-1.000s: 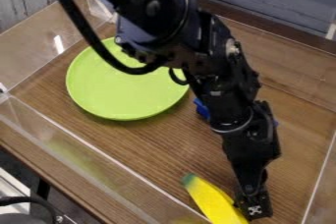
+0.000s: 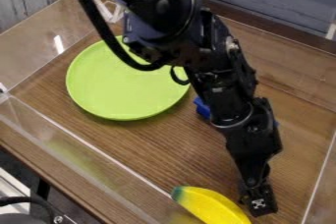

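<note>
The black arm reaches down from the top centre, its gripper [image 2: 257, 198] low at the right, just beside and right of a yellow banana [image 2: 210, 205] with a green tip at the bottom edge. The fingertips are apart from the banana's visible part by a small gap; nothing shows held, and the gripper is seen side-on. A green plate [image 2: 105, 88] lies at the left. A blue object [image 2: 202, 108] is mostly hidden behind the arm.
The wooden table [image 2: 118, 144] has clear low walls along its left and front sides and a higher wooden back. Bare surface lies between plate and banana and at the right.
The gripper has moved slightly up and right, away from the banana. The banana appears shifted a little since one second ago.
</note>
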